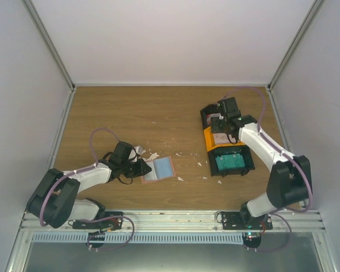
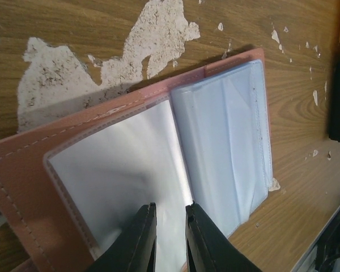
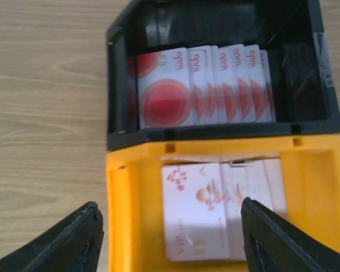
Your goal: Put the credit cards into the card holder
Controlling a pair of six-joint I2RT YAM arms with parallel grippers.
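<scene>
The card holder lies open on the table, a pinkish-brown cover with a white sleeve and a pale blue sleeve. My left gripper is over the white sleeve, fingers part open with a narrow gap and nothing seen between them. Over at the bins, my right gripper is part open above the yellow bin, holding nothing. White cards with a faint red print overlap in that bin. Red-and-white cards fan out in the black bin behind it.
Nearest the front, a further black bin holds green cards. Bare tabletop fills the back left and middle. Worn white patches mark the table beside the holder.
</scene>
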